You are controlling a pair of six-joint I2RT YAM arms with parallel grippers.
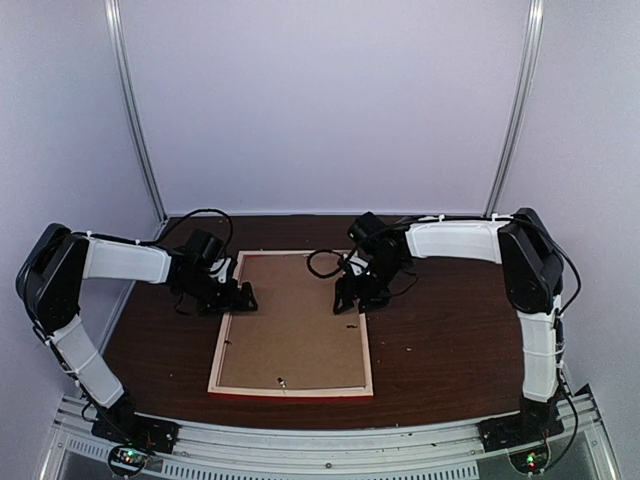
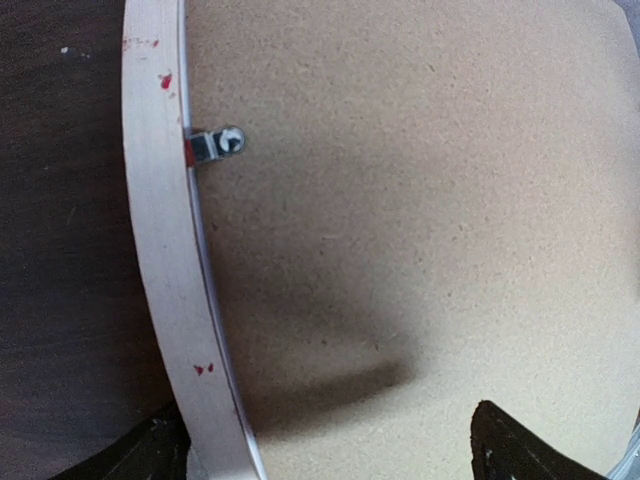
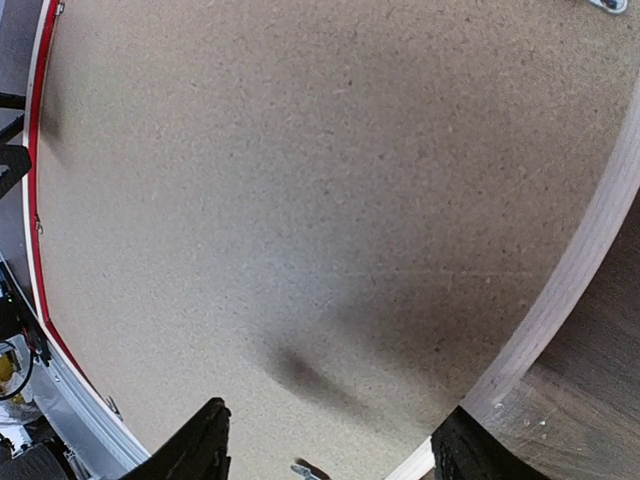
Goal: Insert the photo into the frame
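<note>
The frame [image 1: 290, 392] lies back side up, a pale wooden rim around a brown backing board [image 1: 290, 345]. No photo shows in any view. At the left rim, my left gripper is open; one finger [image 2: 160, 445] is outside the rim, the other [image 2: 495, 440] over the board. Along the opposite side, my right gripper is also open. One of its fingers [image 3: 210, 435] is over the board, while the other [image 3: 462, 445] overlaps the right rim in view; whether it touches is unclear. Both grippers are empty.
Small metal clips sit along the rim, one [image 2: 218, 144] near the left gripper and another [image 1: 282, 382] at the near edge. Dark tabletop [image 1: 450, 340] is clear to the right. Walls enclose the back and sides.
</note>
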